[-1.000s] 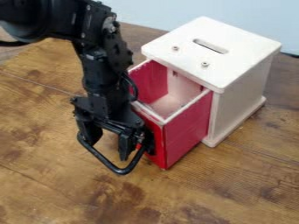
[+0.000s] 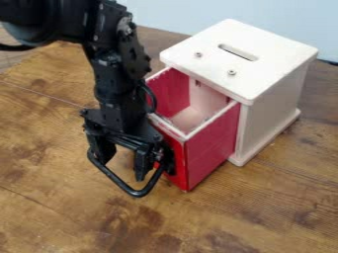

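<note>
A white wooden box (image 2: 271,104) stands at the right, with a slot and two screws on top. Its red-sided drawer (image 2: 211,148) is pulled out toward the front left, pale and apparently empty inside. My black gripper (image 2: 138,156) is low in front of the drawer, at its left end, close against or touching it. The black fingers overlap each other and the dark arm, so I cannot tell whether they are open or shut, or whether anything is between them.
The wooden tabletop (image 2: 53,198) is clear to the left, front and right. A pale wall (image 2: 303,30) rises behind the box. The arm reaches in from the upper left.
The arm and gripper have shifted very slightly over the last second, if at all. The box and drawer look the same.
</note>
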